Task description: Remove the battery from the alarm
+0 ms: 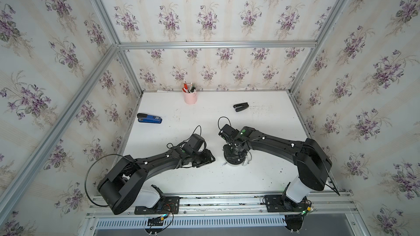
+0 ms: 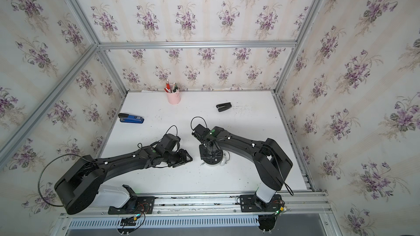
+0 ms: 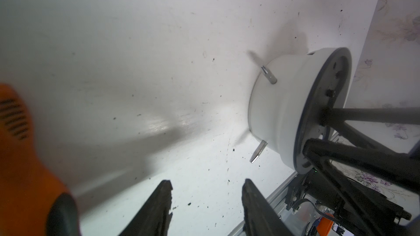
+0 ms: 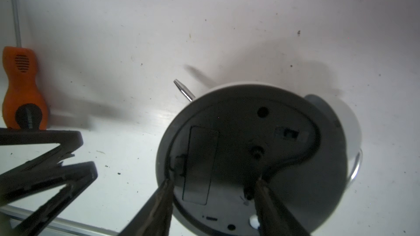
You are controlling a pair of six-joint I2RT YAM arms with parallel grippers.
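The round white alarm (image 3: pixel 280 104) lies with its dark back facing up. On that back, the right wrist view shows a rectangular battery cover (image 4: pixel 201 166) fitted in place; no battery shows. My right gripper hangs over the alarm's back with its fingers spread, the battery cover's lower part close to one finger (image 4: pixel 164 203). Whether the fingertips touch the surface I cannot tell. To the left of the alarm, my left gripper has its fingers apart and only bare table between them.
An orange-handled screwdriver (image 4: pixel 24 87) lies left of the alarm, near my left gripper. Farther back are a blue stapler (image 1: pixel 149 118), a pink pen cup (image 1: pixel 190 97) and a black stapler (image 1: pixel 240 107). Much of the back and right of the table is clear.
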